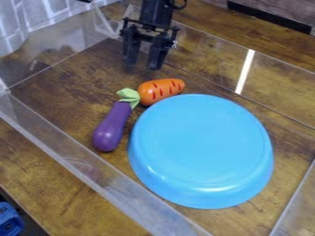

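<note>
A black gripper (146,51) hangs at the top middle, its dark fingers pointing down just behind an orange toy carrot (161,90); whether it is open is hard to make out. A purple toy eggplant (114,123) with a green stem lies left of a large blue disc (200,152), which looks like an upturned plate or lid. The carrot lies between the gripper and the disc.
Clear plastic walls (135,194) edge the wooden surface. A blue object (7,219) sits at the bottom left outside the wall. The wood left of the eggplant and right of the disc is bare.
</note>
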